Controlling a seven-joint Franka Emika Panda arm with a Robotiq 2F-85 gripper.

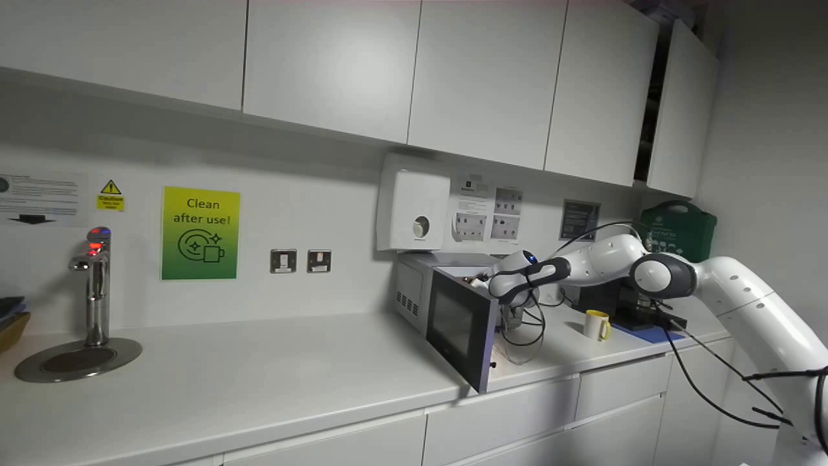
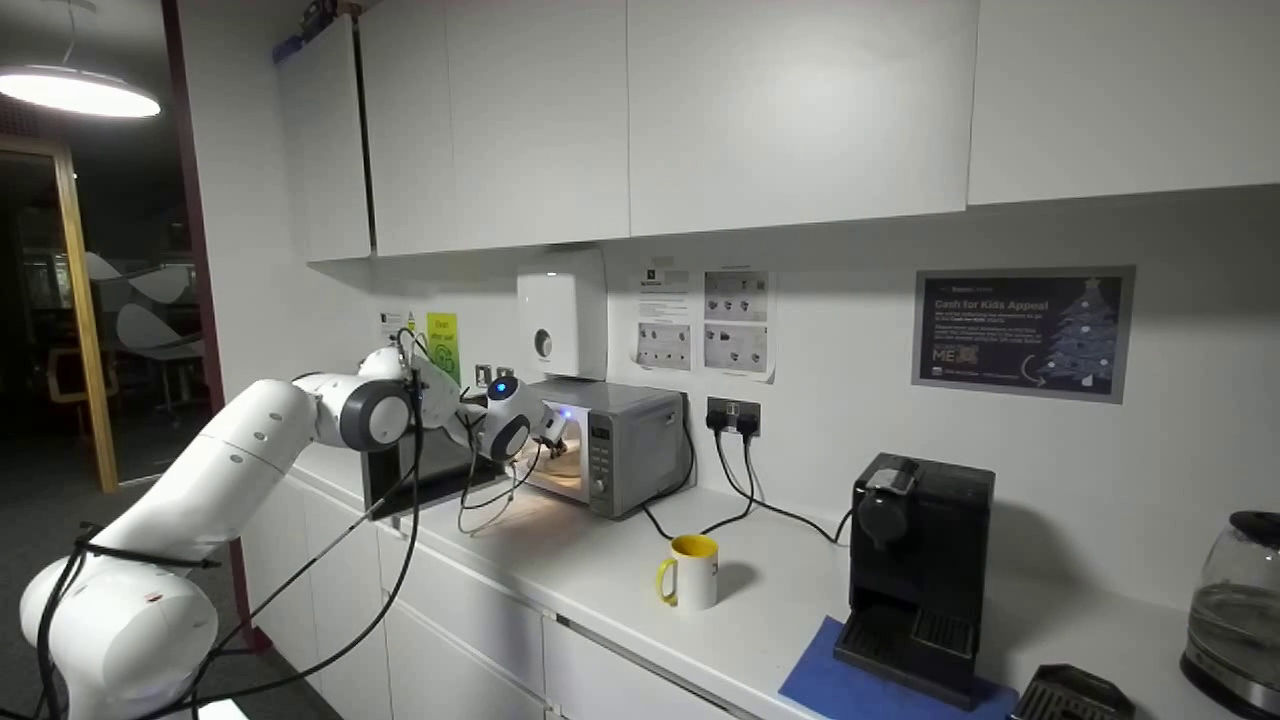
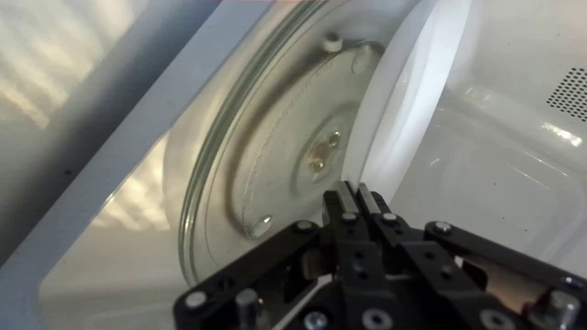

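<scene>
The microwave point(image 2: 648, 438) stands on the counter with its door point(image 1: 459, 326) swung wide and its inside lit. My gripper point(image 2: 552, 449) reaches into the opening. In the wrist view, the gripper has its fingers drawn together, above the glass turntable point(image 3: 297, 148). A white, curved-rimmed piece point(image 3: 410, 99), perhaps a dish, covers the turntable's right part. Its lower end meets my fingertips in the picture. Whether its thin edge lies between them or just behind them, I cannot tell. In the first exterior view, the door and arm hide the fingers.
A white mug with a yellow inside point(image 2: 693, 571) stands on the counter to the right of the microwave. Beyond it are a black coffee machine point(image 2: 924, 564) and a blue mat point(image 2: 816, 672). Cables hang from the arm. Left of the microwave, the counter point(image 1: 272, 373) is clear.
</scene>
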